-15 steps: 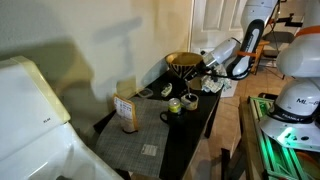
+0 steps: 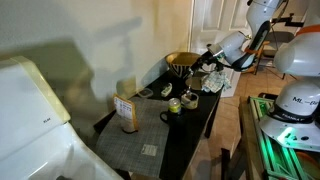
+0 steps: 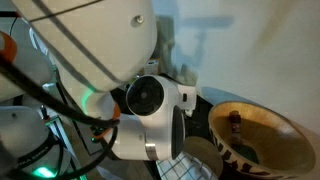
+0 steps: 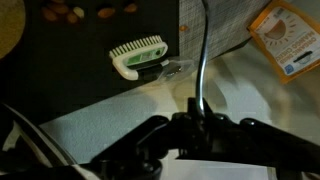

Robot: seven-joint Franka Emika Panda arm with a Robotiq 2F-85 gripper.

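In the wrist view my gripper reaches in from the bottom, its dark fingers shut on a long, thin, shiny metal stick [image 4: 203, 55]. The stick runs up to the top edge; its far end is out of frame. Beyond it, a white brush [image 4: 138, 55] with a green label lies on the surface, with a clear plastic or glass piece [image 4: 178, 69] beside it. In exterior view 1 the gripper [image 2: 203, 66] hangs over the far end of the dark counter, too small to show its fingers well.
A wooden basket [image 2: 183, 59] stands by the wall, near the arm. Closer lie a jar [image 2: 174, 105], a dark mug [image 2: 171, 118] and an orange-and-white box [image 2: 124, 108]. Several almonds [image 4: 103, 12] show at the wrist view's top. A checked cloth [image 3: 185, 168] lies beside the basket.
In exterior view 1 the arm's white wrist has shifted slightly to the right, away from the basket. The jar, mug and box have not moved.
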